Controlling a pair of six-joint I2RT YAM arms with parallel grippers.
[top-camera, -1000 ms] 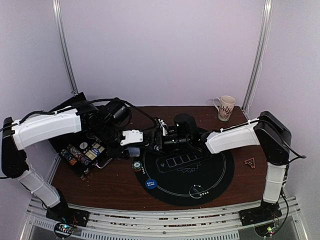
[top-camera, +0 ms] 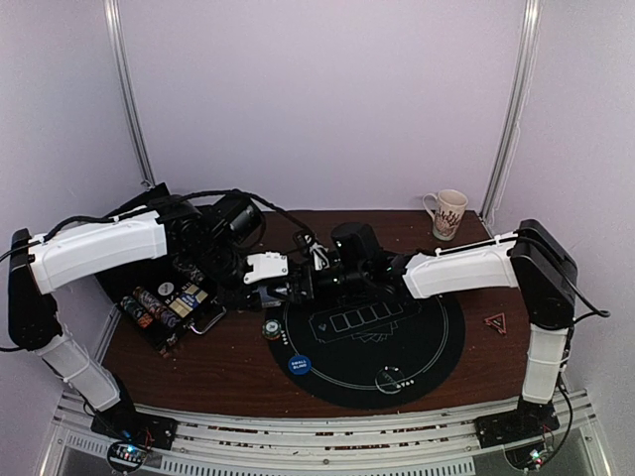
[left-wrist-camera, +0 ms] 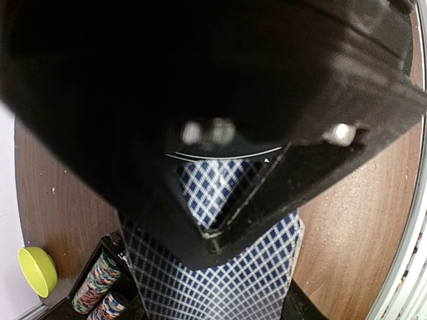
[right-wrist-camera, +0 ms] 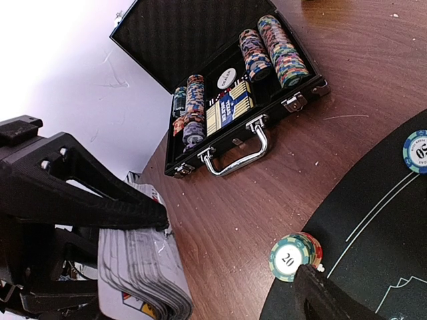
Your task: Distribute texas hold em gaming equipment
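A deck of cards [left-wrist-camera: 220,293] with a blue-and-white checked back is held by my left gripper, which is shut on it. In the right wrist view the stacked edges of the deck [right-wrist-camera: 140,267] show between the left fingers. My right gripper [top-camera: 304,284] is right up against the left one, above the mat's left side. One right fingertip [right-wrist-camera: 323,293] shows, standing clear of the deck; the other is hidden. The right hand's dark body covers much of the left wrist view. The black poker mat [top-camera: 437,337] lies on the table.
The open chip case [right-wrist-camera: 273,110] stands at the left with chips and a card box inside. A short chip stack [right-wrist-camera: 288,259], a blue "small blind" disc [top-camera: 300,365] and a clear-centred disc [top-camera: 389,380] rest on the mat. A mug [top-camera: 446,213] stands back right.
Both hands have come slightly closer together: the left one shifted a little right and up, the right one a little left. The case and mat pieces have not moved.
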